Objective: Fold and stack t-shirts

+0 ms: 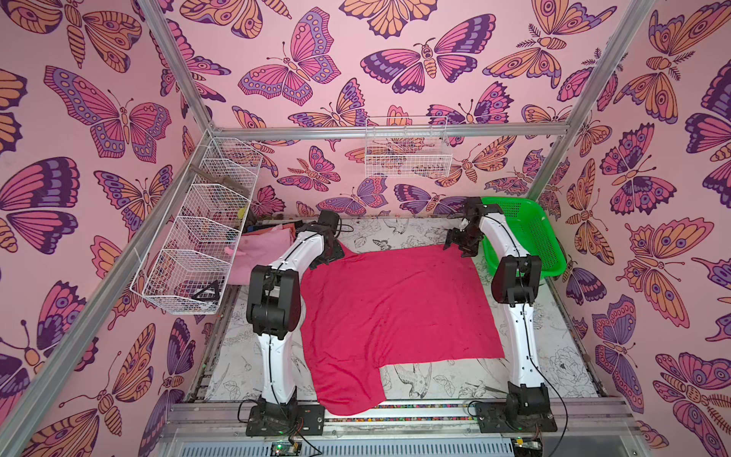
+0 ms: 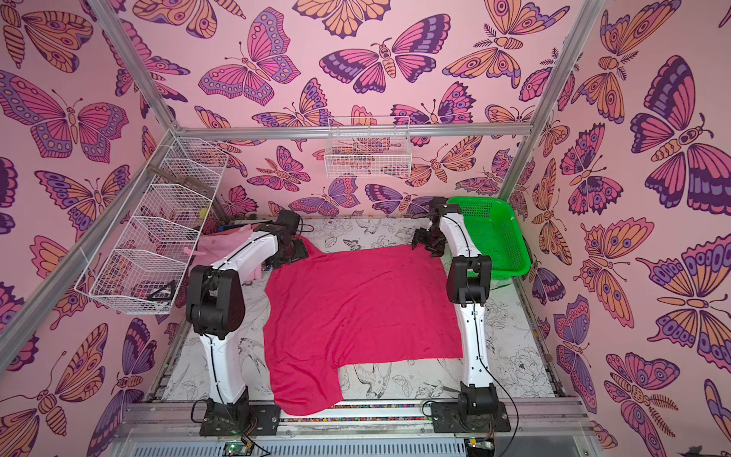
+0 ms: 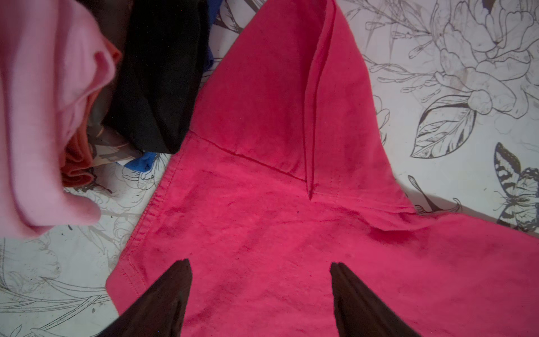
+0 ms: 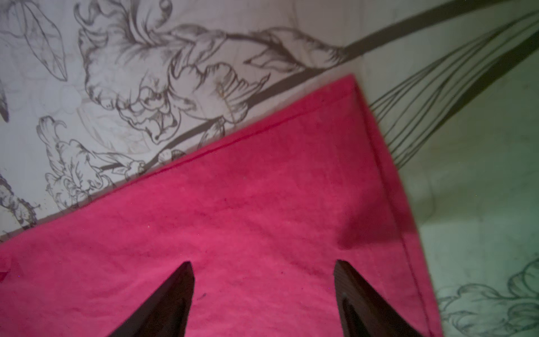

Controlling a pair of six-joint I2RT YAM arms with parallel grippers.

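Observation:
A red t-shirt (image 1: 403, 304) lies spread on the patterned table, one part reaching to the front edge at left. My left gripper (image 1: 323, 257) is over its back-left corner, open and empty; in the left wrist view a folded-over red flap (image 3: 275, 95) lies under it. My right gripper (image 1: 457, 247) hangs open over the back-right corner (image 4: 342, 106), nothing between its fingers.
A pile of pink (image 3: 39, 112), black (image 3: 151, 78) and other clothes lies at back left beside wire baskets (image 1: 186, 278). A green basket (image 1: 521, 228) stands at back right. Narrow bare table (image 1: 418, 381) surrounds the shirt.

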